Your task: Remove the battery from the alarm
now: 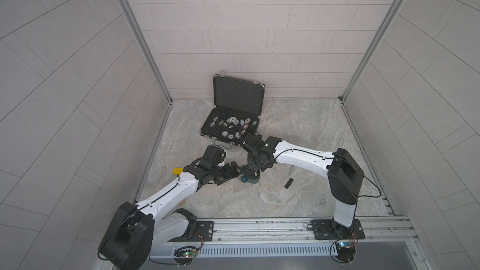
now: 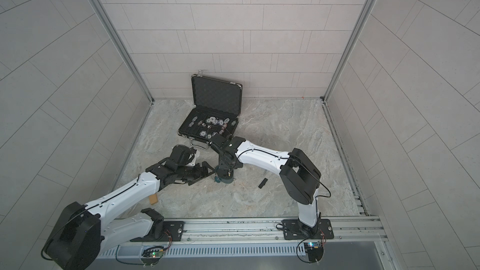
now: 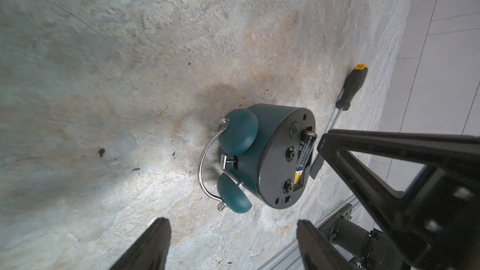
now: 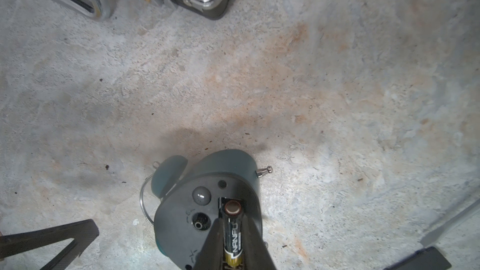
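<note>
The teal alarm clock (image 3: 244,160) lies on the floor with its grey back up in the left wrist view. Its battery (image 4: 233,235) is in the back compartment, top end appearing slightly raised. My right gripper is over the clock, shut on the battery, a fingertip on either side. My left gripper stands open beside the clock's bells, its fingers apart with only floor between them.
An open black case of chips (image 1: 230,125) lies behind the clock. A screwdriver (image 3: 352,85) lies beyond it, and a small black piece (image 1: 288,183) to the right. The floor at the back right is clear.
</note>
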